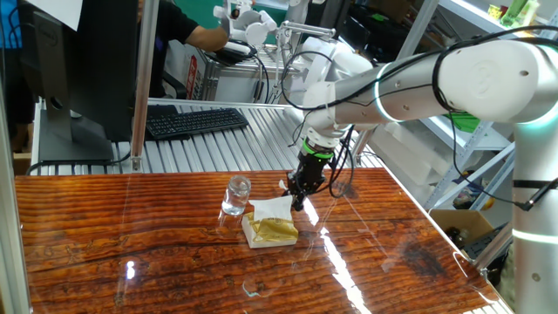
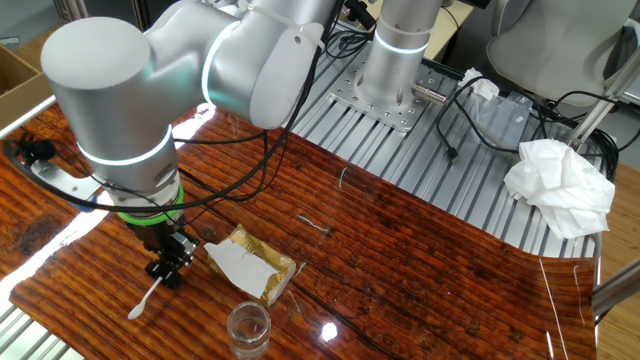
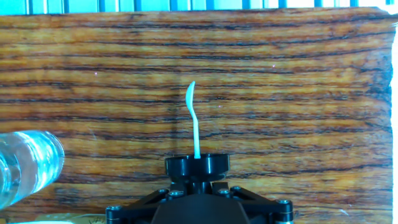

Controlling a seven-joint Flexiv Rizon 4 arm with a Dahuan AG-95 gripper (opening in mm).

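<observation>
A small white spoon [image 3: 193, 118] juts out from my gripper, whose fingers are shut on its handle end. In the second exterior view the spoon [image 2: 143, 302] slants down and away from the gripper [image 2: 166, 272], its bowl end free. A clear glass [image 1: 235, 195] with what looks like water stands upright on the wooden table; in the wrist view the glass [image 3: 30, 165] is at the left edge. The gripper [image 1: 296, 194] is low over the table, behind and to the right of a gold-and-white tissue pack [image 1: 272, 228] in the first exterior view.
The tissue pack [image 2: 250, 262] lies between the gripper and the open table. Crumpled white paper [image 2: 560, 185] rests on the metal slats. A keyboard [image 1: 196, 123] and monitor stand beyond the table. Much of the wooden tabletop [image 1: 131, 235] is bare.
</observation>
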